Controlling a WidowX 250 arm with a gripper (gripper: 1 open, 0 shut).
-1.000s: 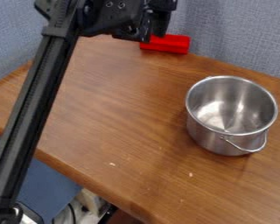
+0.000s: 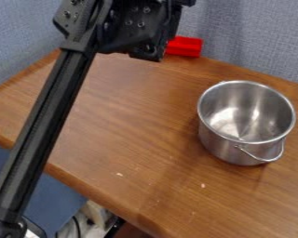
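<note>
A steel pot (image 2: 245,124) with a wire handle stands on the right of the wooden table. A red object (image 2: 184,46) lies at the back edge, partly behind the dark arm (image 2: 52,112), whose upper part fills the top centre of the view. My gripper's fingertips are out of sight, cut off by the top edge or hidden by the arm's housing.
The middle and front of the table are clear. Grey padded walls stand behind the table. Below the left front edge are a blue surface and some cables.
The arm's upper part has shifted right and lower over the back of the table, covering more of the red object. The pot has not moved.
</note>
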